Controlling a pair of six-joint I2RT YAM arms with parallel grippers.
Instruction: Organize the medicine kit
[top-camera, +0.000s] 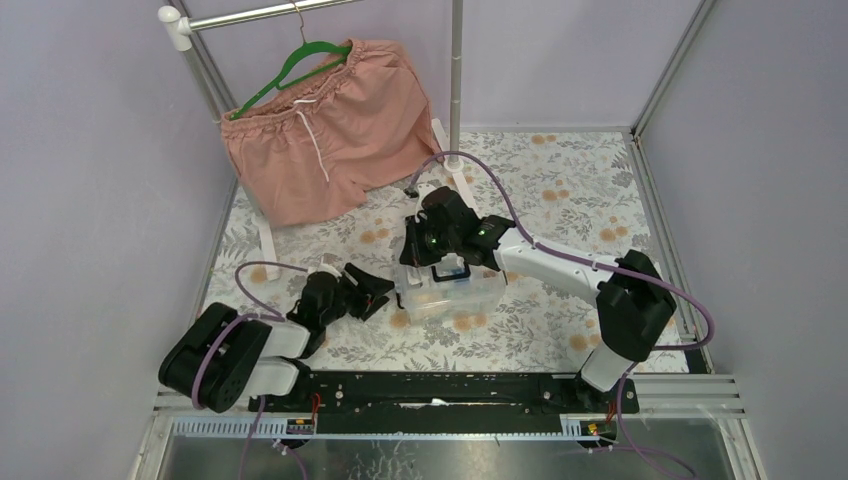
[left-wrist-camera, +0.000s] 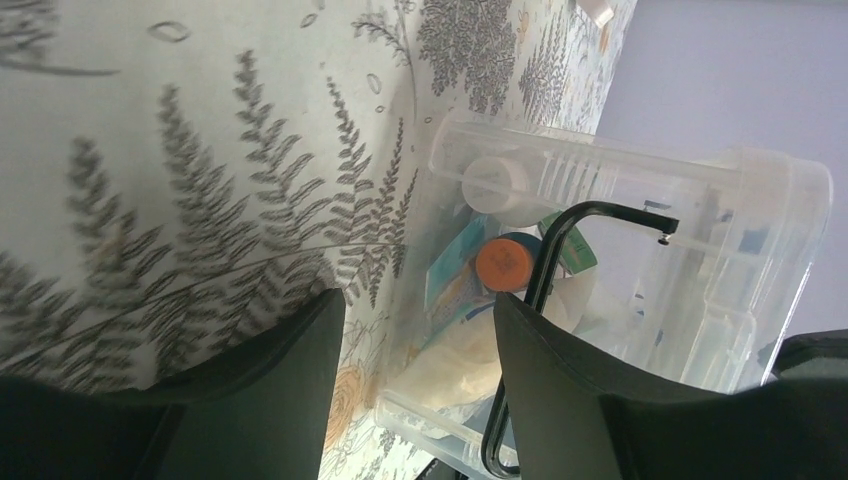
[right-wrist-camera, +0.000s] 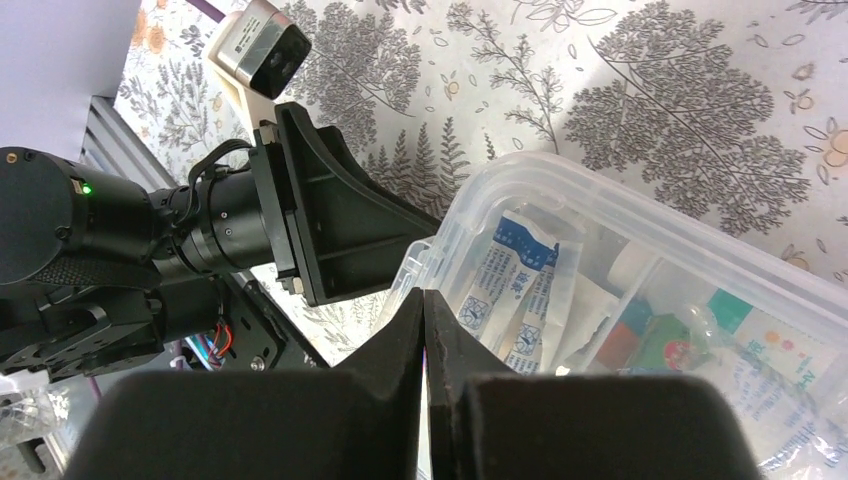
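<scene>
A clear plastic box (top-camera: 455, 300) with a black handle (top-camera: 450, 273) lies on the table. Through its walls the left wrist view shows a bottle with an orange cap (left-wrist-camera: 504, 264) and a white cap (left-wrist-camera: 495, 184); blue-and-white packets (right-wrist-camera: 508, 272) show in the right wrist view. At the box's left end stands my left gripper (top-camera: 389, 293), part open, its fingers straddling the box's near end and edge in the left wrist view, without clasping it. Over the box's far left part is my right gripper, fingertips together; what lies between them is hidden.
Pink shorts (top-camera: 330, 135) hang from a green hanger (top-camera: 290, 70) on a metal rail behind the left side. The patterned table (top-camera: 560, 185) is clear at the back right. Both grippers crowd the box's left end.
</scene>
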